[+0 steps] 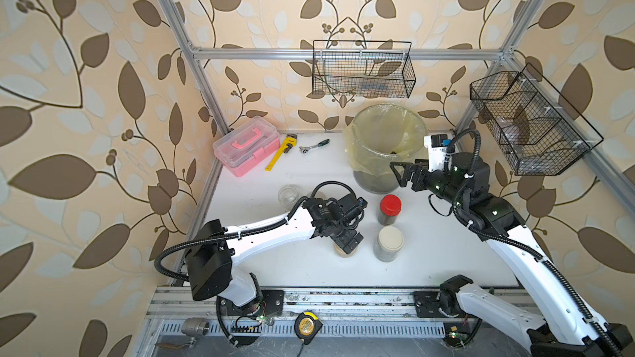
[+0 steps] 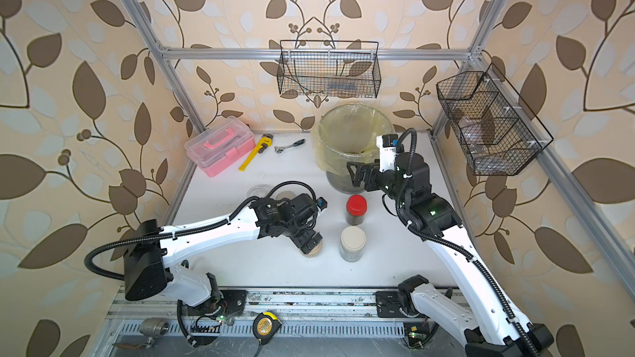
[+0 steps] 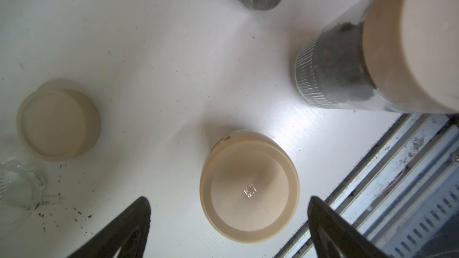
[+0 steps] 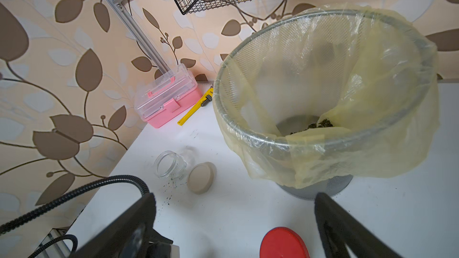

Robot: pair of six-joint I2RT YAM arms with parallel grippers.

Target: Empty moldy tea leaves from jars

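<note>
My left gripper stands open above a jar with a beige lid (image 3: 248,191), which lies between its fingertips in the left wrist view but is not gripped. To the right of it is a taller clear jar (image 1: 388,244) with dark leaves and a pale lid. A red-lidded jar (image 1: 389,208) stands behind that one. At the left an open glass jar (image 4: 170,164), apparently empty, sits beside a loose beige lid (image 4: 200,178). Dark leaves (image 4: 326,123) lie inside the bin (image 4: 282,143) lined with a yellow bag. My right gripper is open and empty in front of the bin.
A pink toolbox (image 1: 246,145), a yellow wrench (image 1: 281,152) and a small ratchet (image 1: 314,146) occupy the back left. Dark crumbs (image 4: 168,196) are scattered near the open jar. Wire baskets (image 1: 362,69) hang above the back edge. Front left tabletop is mostly clear.
</note>
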